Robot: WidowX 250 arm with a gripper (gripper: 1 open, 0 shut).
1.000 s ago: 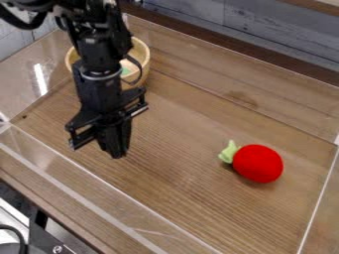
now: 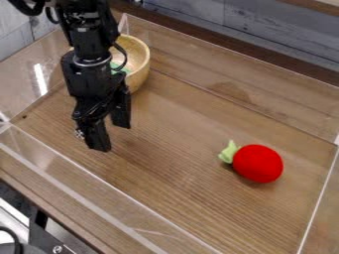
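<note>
The black robot gripper (image 2: 107,128) hangs open at the left of the wooden table, its fingers apart above the surface with nothing visible between them. Behind the arm, at the upper left, stands a pale yellow bowl (image 2: 137,58), partly hidden by the arm, with something green inside. At the right a red tomato-like object (image 2: 259,164) with a pale green top lies on the table, well apart from the gripper.
The wooden table (image 2: 185,198) is clear across its front and middle. A grey planked wall (image 2: 252,25) runs behind it, and a pale raised edge borders the left side.
The gripper and arm have moved slightly back toward the bowl and turned. The bowl and red object have stayed in place.
</note>
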